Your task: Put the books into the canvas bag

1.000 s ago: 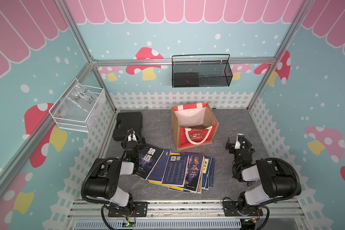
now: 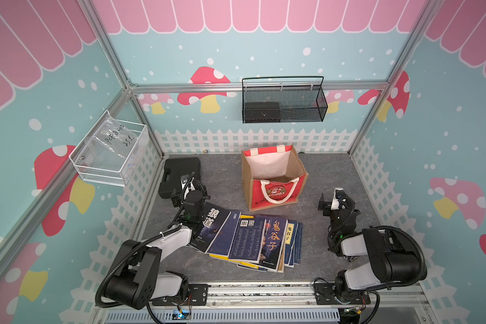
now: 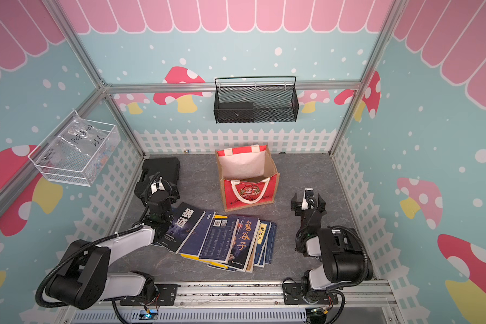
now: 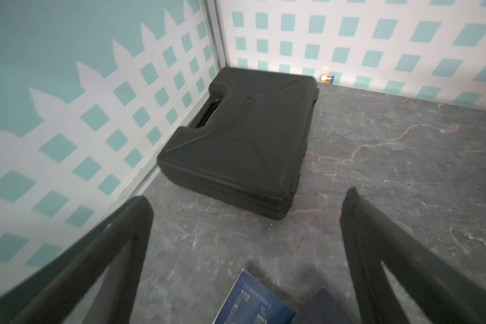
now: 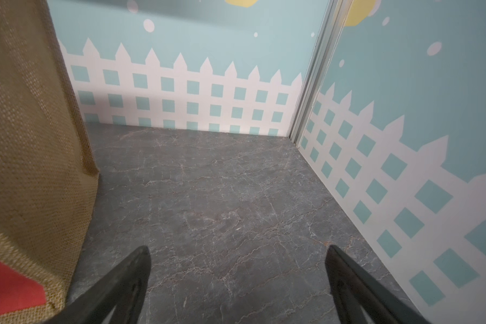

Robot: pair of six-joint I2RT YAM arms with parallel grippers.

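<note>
Several books point(image 2: 247, 237) lie fanned out and overlapping in the front middle of the table, mostly dark blue, with a yellow one underneath. The leftmost dark book point(image 2: 210, 221) is partly covered by my left arm. Behind the pile stands the canvas bag point(image 2: 275, 191), red and tan, upright with its mouth open and a white handle in front. My left gripper is open over the table's left side, near the upper edge of the leftmost book, holding nothing. Apart from bag and books, at the right, my right gripper stands open and empty.
A black case point(image 4: 248, 135) lies flat in the back left corner, just ahead of my left gripper. A black wire basket point(image 2: 284, 102) and a white one point(image 2: 113, 154) hang on the walls. Bare table surrounds the right gripper.
My left gripper has shifted slightly to the right and away from the front edge, its arm stretching out and tilting. The books, bag and right arm look unmoved.
</note>
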